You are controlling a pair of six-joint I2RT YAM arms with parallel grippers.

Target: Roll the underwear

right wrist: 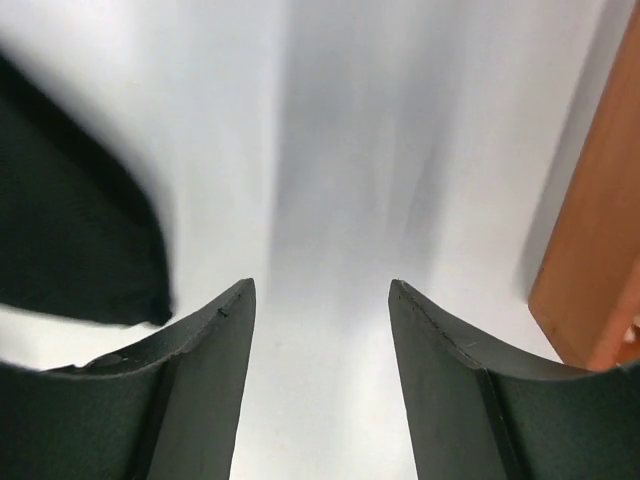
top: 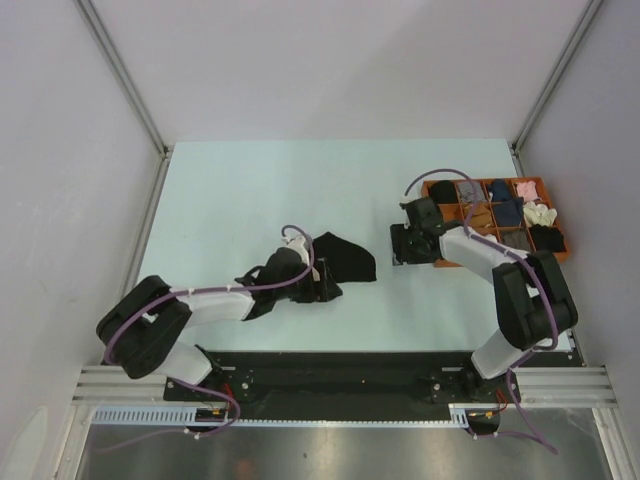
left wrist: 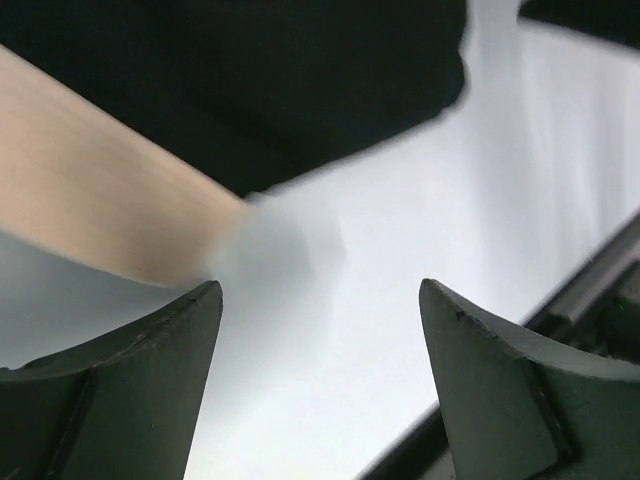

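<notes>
The black underwear (top: 346, 258) lies on the table, its beige waistband (left wrist: 120, 200) showing blurred in the left wrist view. My left gripper (top: 320, 284) is low at the cloth's lower left end, its fingers apart with nothing seen gripped between them. My right gripper (top: 400, 245) stands open to the right of the cloth, between it and the organizer, with bare table between its fingers.
An orange divided organizer (top: 450, 215) (right wrist: 590, 240) holding folded clothes sits at the right, beside my right gripper. The table's back and left are clear; its front edge is below my left arm.
</notes>
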